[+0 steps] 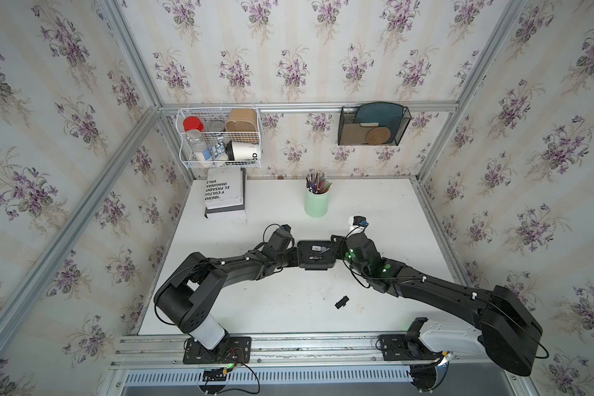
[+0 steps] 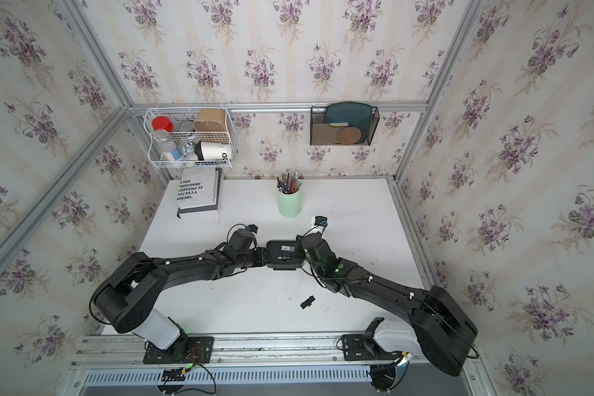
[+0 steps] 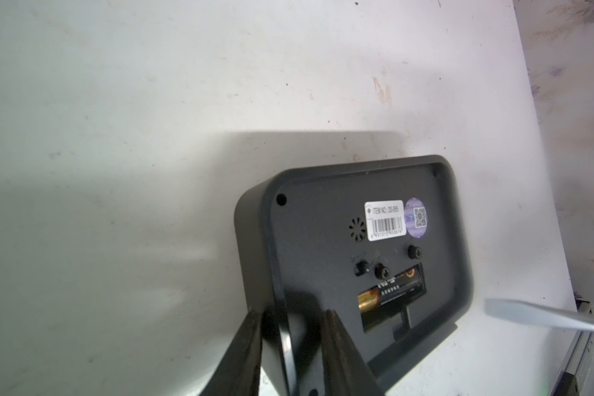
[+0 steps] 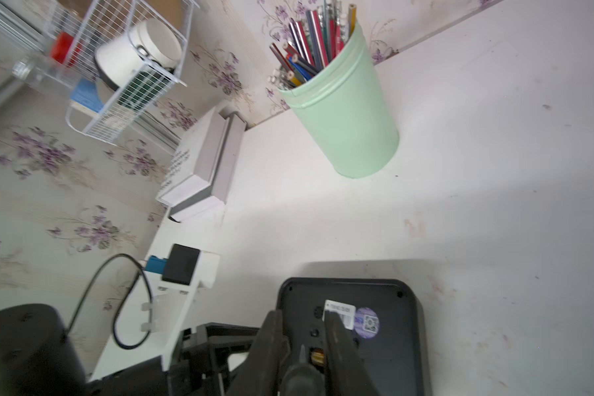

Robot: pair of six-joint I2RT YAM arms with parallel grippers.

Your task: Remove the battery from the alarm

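The black alarm (image 3: 323, 237) stands on the table with its back showing; its battery (image 3: 389, 290) sits in the uncovered compartment. My left gripper has its fingers either side of the alarm's left end; whether they grip it is unclear. My right gripper is shut on a slim tool, largely hidden by the fingers in its wrist view; a metal tip (image 3: 541, 313) shows beside the alarm's right end in the left wrist view. A small black piece (image 1: 341, 301), apparently the cover, lies on the table in front.
A green cup of pencils (image 1: 316, 203) stands behind the alarm. A stack of books (image 1: 224, 191) lies at back left. A wire basket (image 1: 217, 138) and a mesh holder (image 1: 373, 128) hang on the wall. The table's back right is clear.
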